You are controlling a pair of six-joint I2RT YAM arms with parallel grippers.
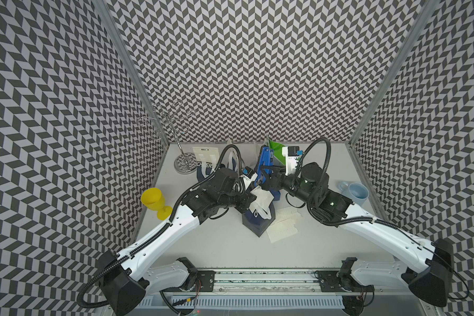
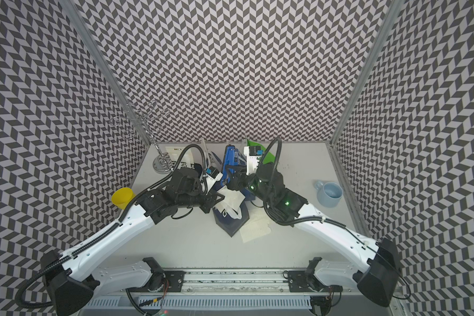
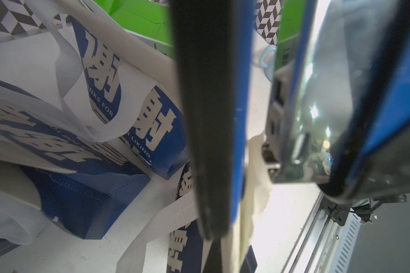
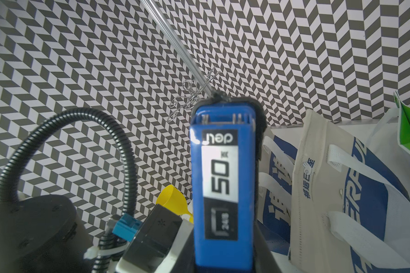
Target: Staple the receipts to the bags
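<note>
A blue and white bag stands near the table's middle, its pale top edge crumpled. Low in the left wrist view, my left gripper is shut on that bag's edge, with thin cream paper visible just above; I cannot tell which layers are pinched. My right gripper is shut on the blue stapler, held upright over the bag. Seen from the left wrist, the stapler's dark base arm and shiny metal part stand apart, the cream paper showing between them. Loose receipts lie beside the bag.
Several other bags stand behind, and a green one is at the back. A yellow goblet and a wire rack are on the left, a light blue mug on the right. The front table area is clear.
</note>
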